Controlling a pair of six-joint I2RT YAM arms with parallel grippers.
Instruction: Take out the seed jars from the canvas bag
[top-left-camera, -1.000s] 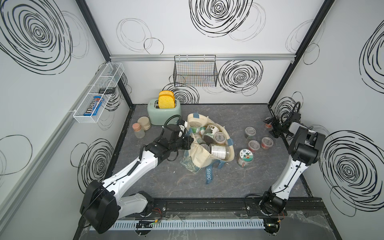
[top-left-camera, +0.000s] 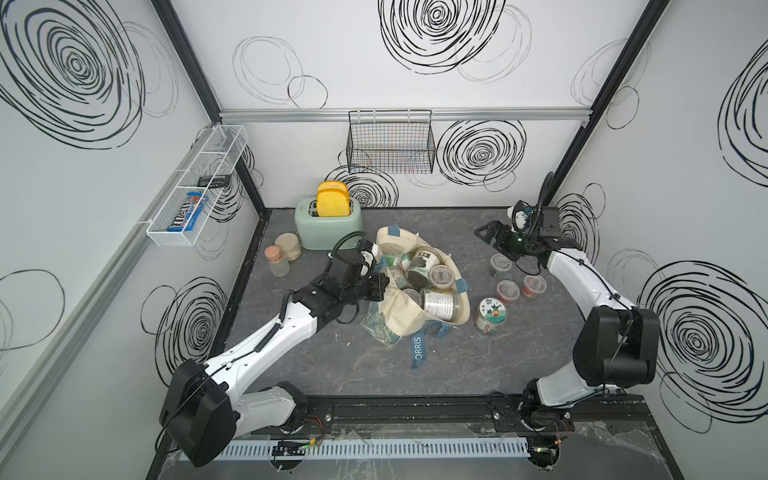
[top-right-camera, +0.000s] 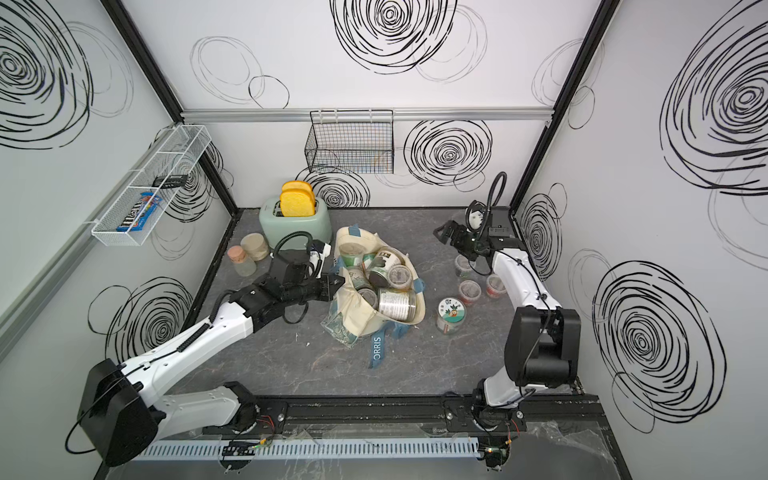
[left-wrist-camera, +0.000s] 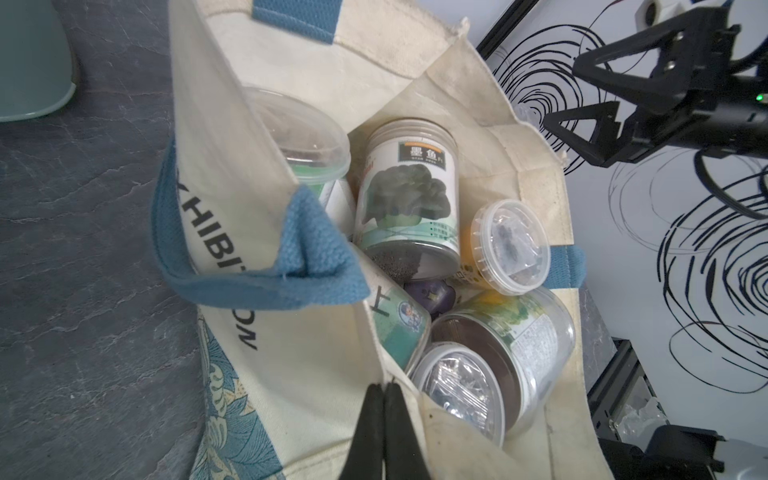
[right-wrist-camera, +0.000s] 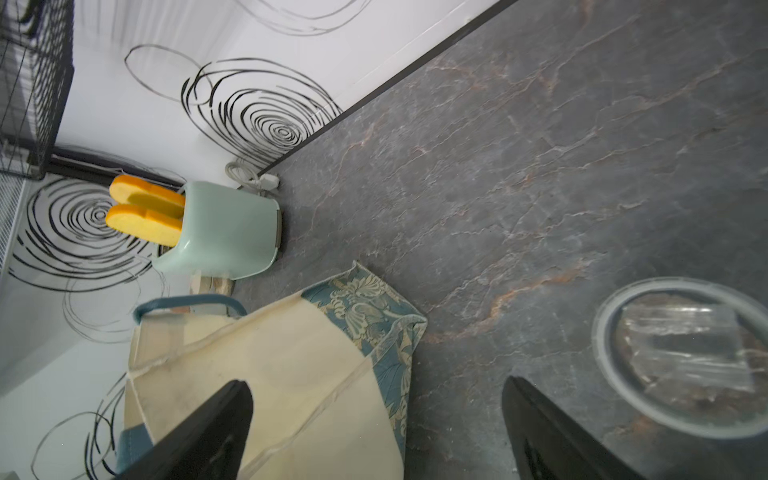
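Note:
The canvas bag (top-left-camera: 400, 312) lies open mid-table, full of jars: a large labelled jar (left-wrist-camera: 406, 192), a small lidded jar (left-wrist-camera: 510, 248), a silver-bottomed jar (left-wrist-camera: 520, 344) and others partly hidden. My left gripper is shut at the bag's near rim; only cloth shows around it, and whether any is pinched is unclear. My right gripper stands open in the air above the table, right of the bag, nothing between its fingers. Several jars, among them a green-lidded one (top-left-camera: 492, 312), stand right of the bag.
A toaster with yellow slices (top-left-camera: 328, 232) is behind and left of the bag, with two jars (top-left-camera: 278, 264) beside it. A wire basket (top-left-camera: 390, 144) hangs on the back wall. The back right and front of the table have free room.
My right arm has risen and swung left from the far right jar toward the bag, its gripper now empty and open. The left arm has stayed still.

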